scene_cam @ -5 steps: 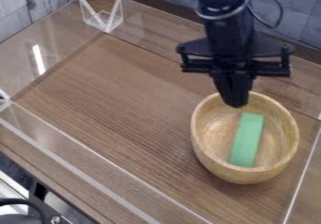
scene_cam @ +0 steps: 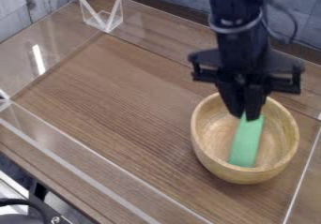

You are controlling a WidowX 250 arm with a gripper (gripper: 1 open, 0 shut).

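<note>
A dark robot arm reaches down from the top right, its gripper [scene_cam: 232, 82] hanging low over a beige bowl [scene_cam: 211, 156] at the lower right. Inside the bowl lies a green oblong object [scene_cam: 243, 145], its upper end near or behind the dark fingers. The gripper's tips are small and dark; whether anything sits between them is unclear, though nothing is seen lifted.
The wooden table [scene_cam: 100, 97] is mostly clear to the left of the bowl. A clear plastic bracket-like piece [scene_cam: 103, 17] stands at the back left. Dark cables lie at the lower left corner.
The gripper has come down closer to the bowl and the green object since about a second ago. The bowl has stayed about where it was.
</note>
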